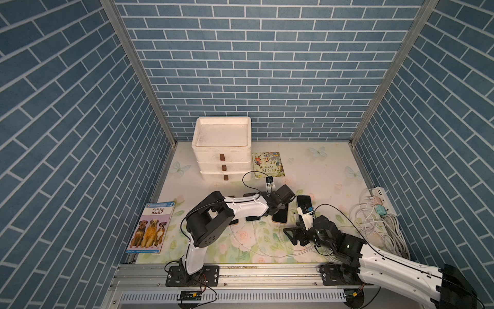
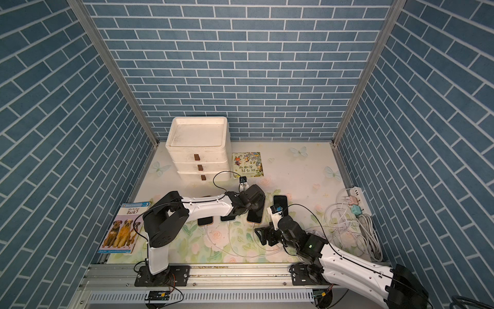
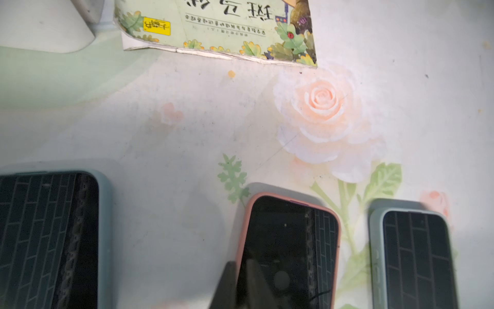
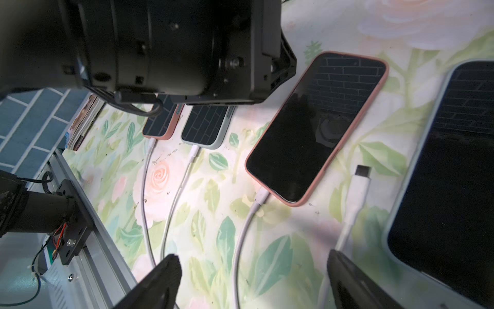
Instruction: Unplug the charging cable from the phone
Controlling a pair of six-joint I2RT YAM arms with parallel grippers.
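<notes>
In the right wrist view, a pink-cased phone (image 4: 319,123) lies face up with a white cable plug (image 4: 261,195) in its near edge. A loose white connector (image 4: 355,200) lies between it and a larger dark-screened phone (image 4: 442,206). My right gripper is open, its fingertips apart on either side of the pink phone's cable, nothing gripped. Above the phones reaches my left gripper (image 1: 289,192). In the left wrist view its fingers (image 3: 226,283) appear with a narrow gap, over the pink phone's image, nothing visible between them.
Two smaller phones, one pink-edged (image 4: 163,121) and one pale-cased (image 4: 208,125), lie farther left with cables plugged in. White drawers (image 1: 222,149) and a picture book (image 1: 268,163) stand behind. Coiled cables and a power strip (image 1: 378,194) sit at right.
</notes>
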